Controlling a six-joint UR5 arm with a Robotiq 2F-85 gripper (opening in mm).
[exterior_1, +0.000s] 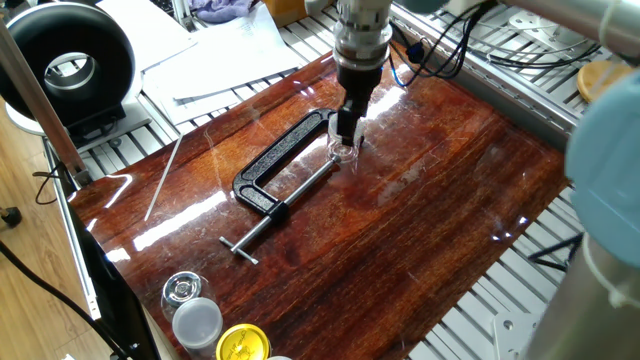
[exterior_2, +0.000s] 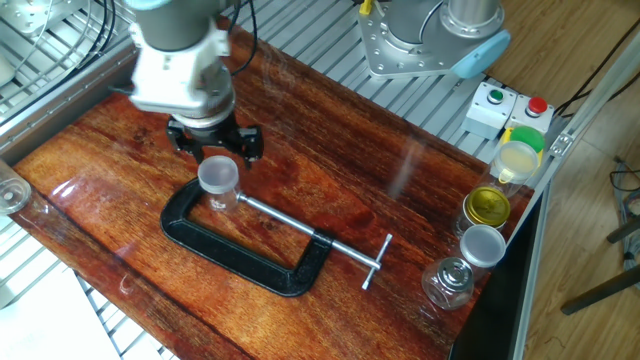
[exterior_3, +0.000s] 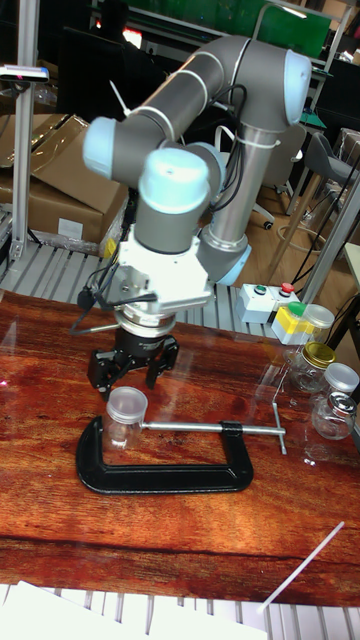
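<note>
A small clear jar with a frosted white lid (exterior_2: 219, 174) stands upright within the black C-clamp (exterior_2: 235, 260), between its finger end and the tip of its silver screw (exterior_2: 290, 222). The clamp lies flat on the glossy brown table. Just above and behind the jar in the third exterior view, my gripper (exterior_3: 132, 385) points down with its dark fingers (exterior_3: 100, 373) spread apart and nothing between them. From the first exterior view, the gripper (exterior_1: 350, 138) overlaps the jar and hides most of its lid.
Several lidded jars stand near one table edge, including a gold-lidded jar (exterior_2: 488, 207) and a white-lidded jar (exterior_2: 482, 246). A thin white stick (exterior_1: 163, 178) lies near another edge. Much of the tabletop (exterior_1: 430, 220) is bare.
</note>
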